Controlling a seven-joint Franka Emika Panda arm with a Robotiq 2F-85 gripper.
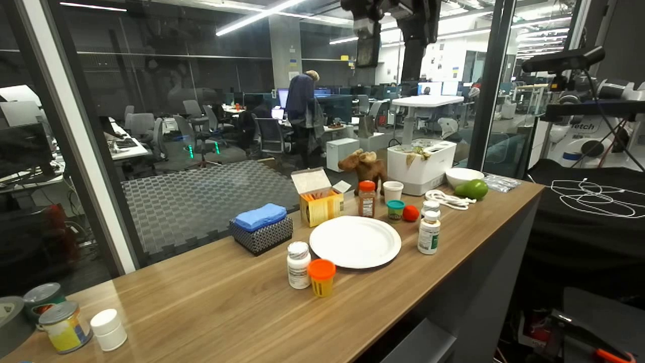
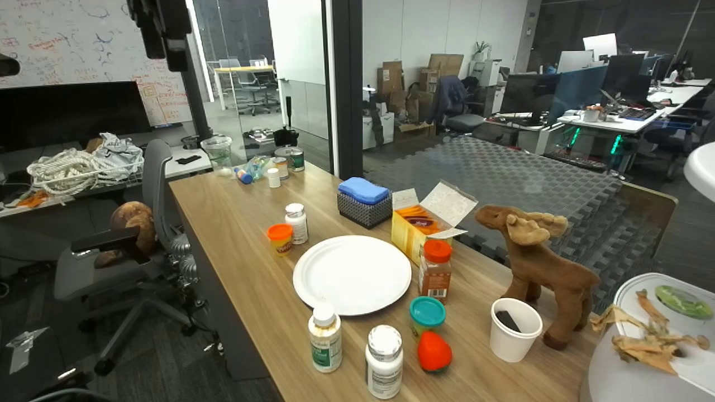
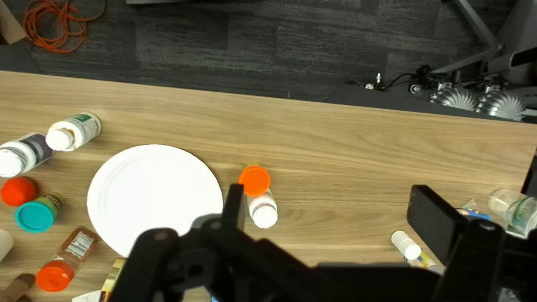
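High above the wooden counter, my gripper hangs open and empty. From the wrist view, the gripper's fingers are spread wide, with bare counter showing between them. A white plate lies empty mid-counter. Beside it stand an orange-lidded yellow tub and a white pill bottle; in the wrist view the white bottle shows just right of the left finger. Two more white bottles stand at the plate's other side, near a teal-lidded tub and a red ball-like object.
Along the glass are a woven box with blue cloth, an open yellow carton, a red-capped jar, a plush moose and a paper cup. Cans crowd one end. Between cans and plate the counter is mostly clear.
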